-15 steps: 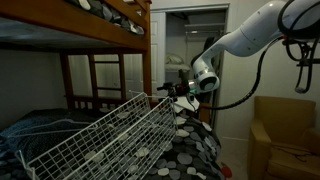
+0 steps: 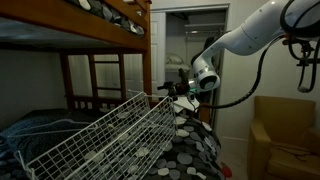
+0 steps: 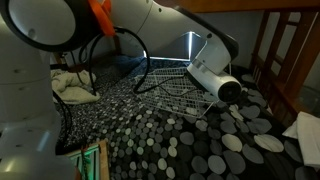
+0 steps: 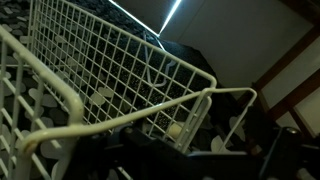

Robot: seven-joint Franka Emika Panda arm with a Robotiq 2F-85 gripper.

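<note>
A white wire basket [image 2: 105,145] rests on the dotted dark cloth, its near end by the camera in the first exterior view. From close up, the wrist view shows its grid walls and thick rim [image 4: 120,122], with a corner just in front of my gripper. The dark fingers spread to either side at the bottom of that view, open. At the basket's far end in the first exterior view, my gripper [image 2: 174,88] is small and dark. Whether it touches the rim, I cannot tell. The second exterior view shows the basket [image 3: 175,95] partly behind the arm, which mostly hides the gripper.
A wooden bunk frame [image 2: 146,55] rises beside the basket, with its upper bunk overhead. To the right stands a tan armchair [image 2: 285,135]. The dotted cloth [image 3: 150,150] has clear room in front of the basket in the second exterior view.
</note>
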